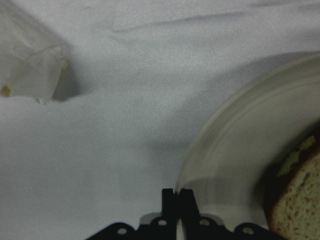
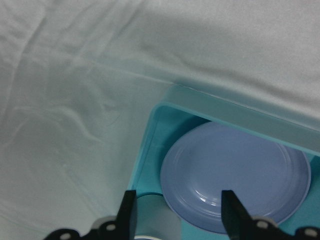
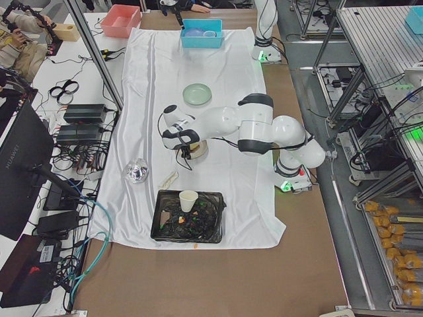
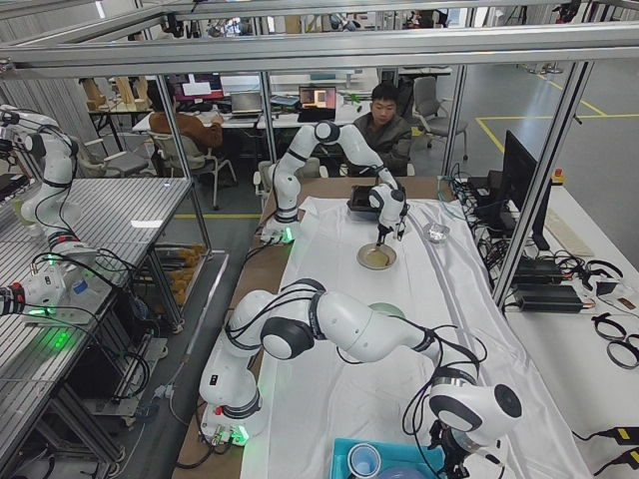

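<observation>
My left gripper is shut at the rim of a beige plate [image 1: 235, 130] holding a slice of bread [image 1: 297, 200]; whether the rim is between the fingers I cannot tell. A crumpled wrapper [image 1: 27, 65] lies beside the plate. My right gripper is open over a turquoise bin [image 2: 225, 107], in which a blue plate [image 2: 235, 175] lies beside a cup [image 2: 157, 217].
A green plate [image 3: 197, 94] sits mid-table on the white cloth. A black tray [image 3: 165, 231] with a white cup [image 3: 188, 198] stands near one end, with a foil ball [image 3: 136, 170] off to the side.
</observation>
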